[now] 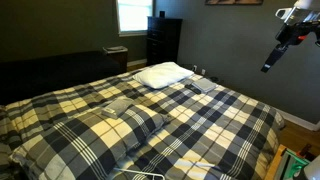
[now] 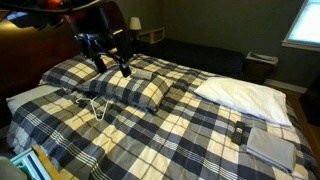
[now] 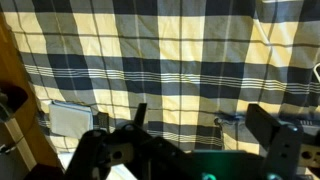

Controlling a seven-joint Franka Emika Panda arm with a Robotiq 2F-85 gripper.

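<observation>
High above the bed, my gripper (image 1: pixel 267 68) hangs at the right in exterior view 1, clear of everything on the bedding. In the wrist view its two dark fingers (image 3: pixel 140 114) stand wide apart, with only plaid bedspread (image 3: pixel 190 50) showing between them and nothing held. A flat grey notebook-like item (image 2: pixel 271 147) lies on the bed at the right of exterior view 2. Beside it is a dark, narrow remote-like object (image 2: pixel 238 132). A white wire shape, perhaps a hanger (image 2: pixel 95 107), rests at the left in that view.
A white pillow (image 1: pixel 162 75) lies toward the far side of the bed. A plaid pillow (image 1: pixel 95 135) carries a flat grey item (image 1: pixel 117 107). Thin pale pieces (image 1: pixel 138 172) lie near the front in exterior view 1. The middle of the bed is largely clear.
</observation>
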